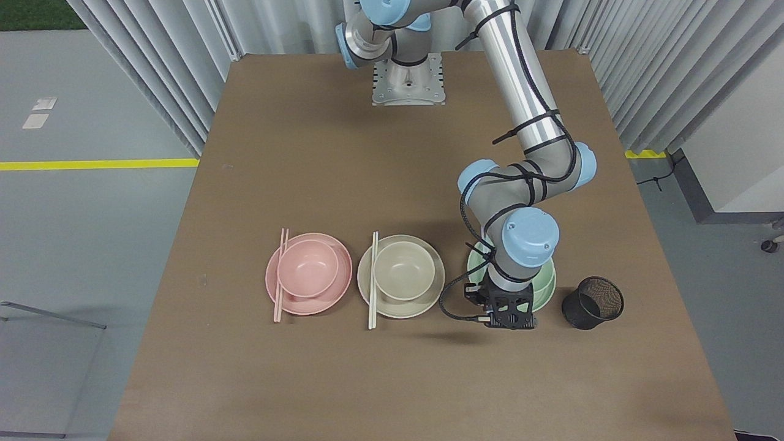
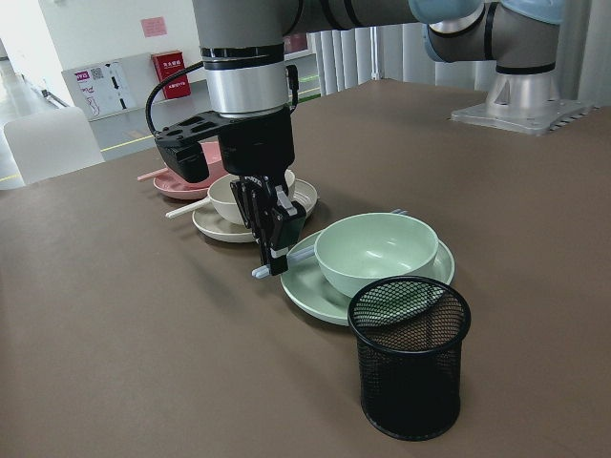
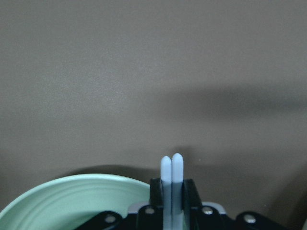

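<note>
My gripper point(image 2: 276, 248) is shut on a pair of pale chopsticks point(image 2: 261, 272) point(image 3: 177, 170) at the near side of the green plate point(image 2: 315, 296), low by its rim. A green bowl point(image 2: 377, 248) sits on that plate; in the front view the arm partly hides both. To the left stand a cream bowl point(image 1: 404, 271) on its plate with cream chopsticks point(image 1: 372, 309), and a pink bowl point(image 1: 309, 268) on its plate with pink chopsticks point(image 1: 277, 309).
A black mesh pen holder point(image 1: 591, 302) point(image 2: 409, 382) stands empty just right of the green plate. The brown table point(image 1: 367, 382) is clear toward its front edge and behind the place settings.
</note>
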